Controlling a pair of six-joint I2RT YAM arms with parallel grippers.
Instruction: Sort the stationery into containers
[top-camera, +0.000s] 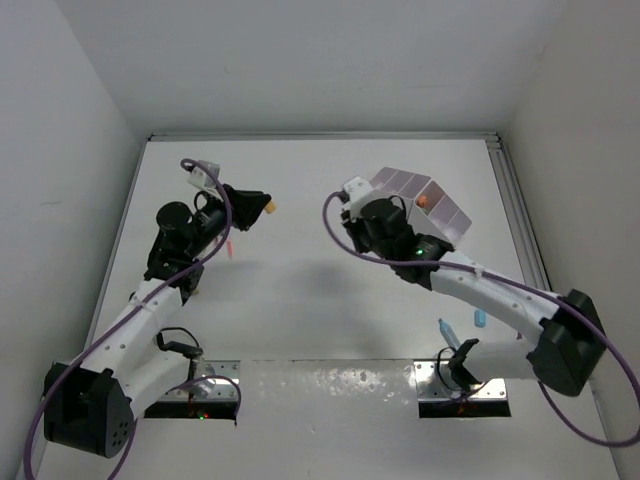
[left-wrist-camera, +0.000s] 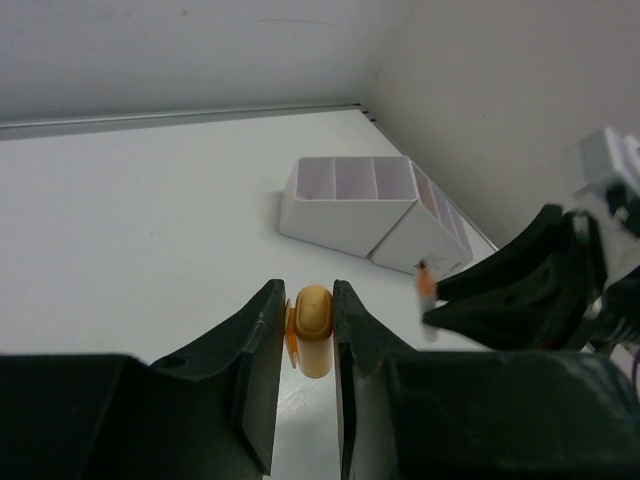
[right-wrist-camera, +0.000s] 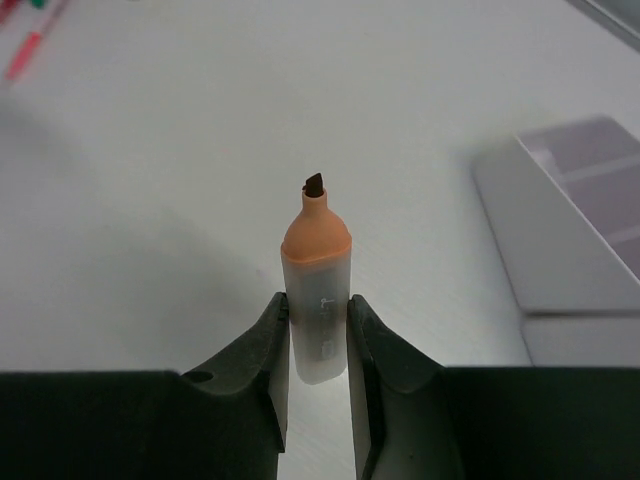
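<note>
My left gripper (top-camera: 262, 198) is shut on an orange marker (left-wrist-camera: 314, 325) cap, raised over the left-middle of the table. My right gripper (top-camera: 351, 224), blurred in the top view, is moving above the middle of the table; in the right wrist view an orange-and-white marker (right-wrist-camera: 317, 280) stands upright between its fingertips. Two white compartment boxes (top-camera: 418, 201) sit at the back right, an orange item in one. A blue marker (top-camera: 447, 332) and a light blue item (top-camera: 480, 318) lie at the front right.
Red pens (right-wrist-camera: 28, 50) lie on the left of the table, partly hidden by the left arm. The table's middle (top-camera: 300, 300) is clear. Walls and a metal rail bound the sides and back.
</note>
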